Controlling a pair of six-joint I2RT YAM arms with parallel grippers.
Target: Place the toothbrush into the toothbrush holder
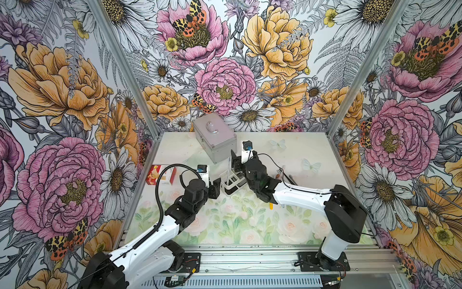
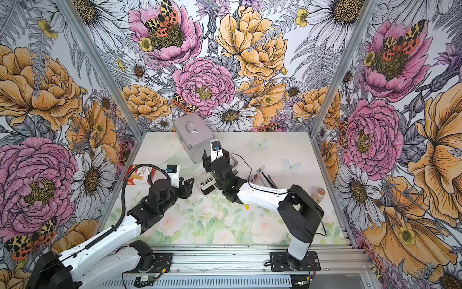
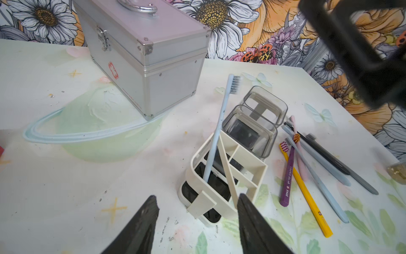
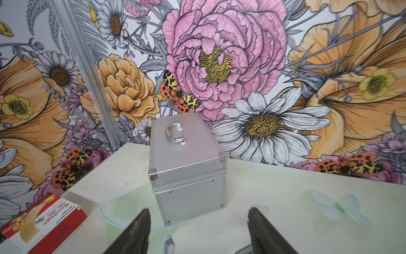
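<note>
In the left wrist view a light blue toothbrush stands, bristles up and a little tilted, inside a slot of the cream toothbrush holder. Nothing grips it. Both fingers of my left gripper are spread, with the holder beyond them and nothing between. My right gripper is raised above the holder, its fingers wide apart and empty. Just the tip of the toothbrush shows low in the right wrist view. From the top left, the holder is partly covered by the right arm.
Several other toothbrushes, one with a yellow handle, lie right of the holder. A clear lidded case adjoins it. A silver box stands behind. The bandage box is at left, a small jar at right. The front table is clear.
</note>
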